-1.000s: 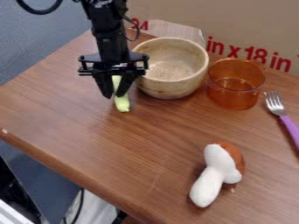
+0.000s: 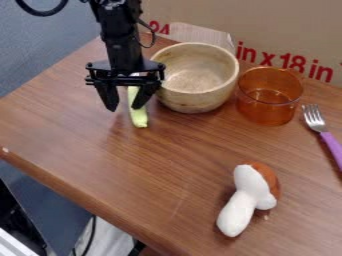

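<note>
The black gripper stands low over the table at the left of the cream bowl, its two fingers spread apart. A pale yellow-green elongated object lies on the wood between and just beyond the fingers, its upper part partly hidden by the gripper.
An orange translucent container stands right of the bowl, with a purple-handled fork at the right edge. A white-and-brown plush mushroom lies at lower right. A cardboard box is behind. The table's left and middle are otherwise clear.
The fingers are wider apart than about a second ago, showing more of the pale object between them. The bowl and other items have not moved.
</note>
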